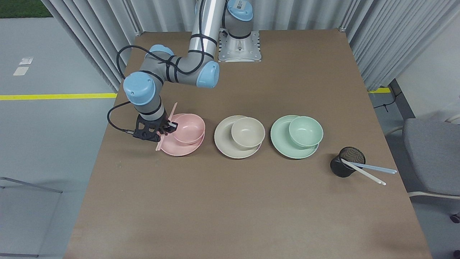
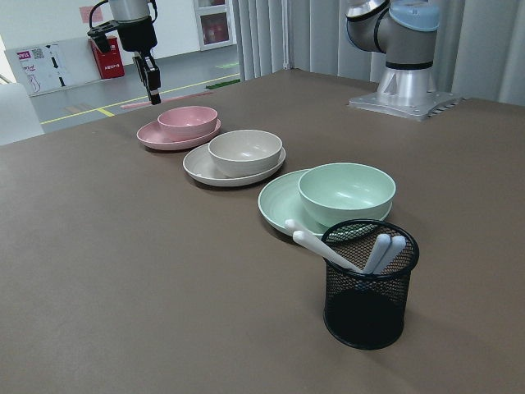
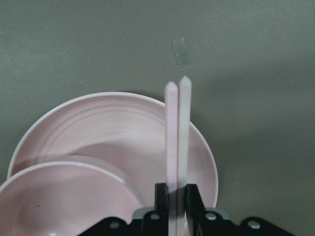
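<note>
The gripper is shut on a pair of pink chopsticks (image 3: 171, 132), held above the pink plate (image 3: 118, 123) and pink bowl (image 3: 54, 196); in the wrist view their tips point upward in frame, past the plate's rim. In the left view the gripper (image 2: 152, 90) hangs clear above the pink plate (image 2: 164, 146) and pink bowl (image 2: 188, 115), the chopsticks horizontal beneath it.
A cream bowl (image 1: 248, 131) and plate (image 1: 224, 144) sit mid-table, a mint bowl (image 1: 306, 129) and plate (image 1: 280, 142) to their right. A black mesh holder (image 1: 340, 168) with white and blue chopsticks stands at right. The front of the table is clear.
</note>
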